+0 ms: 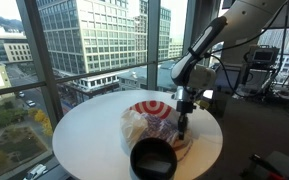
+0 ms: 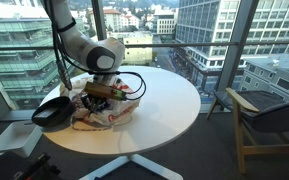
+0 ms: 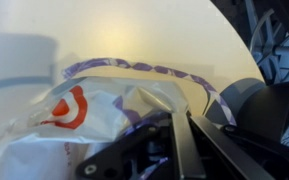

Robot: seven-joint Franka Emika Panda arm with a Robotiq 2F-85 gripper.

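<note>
A thin plastic bag (image 1: 134,127), white with red rings and purple trim, lies crumpled on the round white table. In the wrist view the bag (image 3: 109,112) fills the lower left, and its edge runs up against my fingertips. My gripper is shut and points down at the bag's right side in exterior view 1, just beside a black container (image 1: 153,158). Whether any film is pinched between the fingers cannot be made out. In exterior view 2, the black container (image 2: 52,113) sits at the table's edge.
The white table (image 1: 89,130) is bare to the left of the bag, and its far side (image 2: 169,90) is clear in exterior view 2. An armchair (image 2: 269,115) stands beyond the table, by the windows.
</note>
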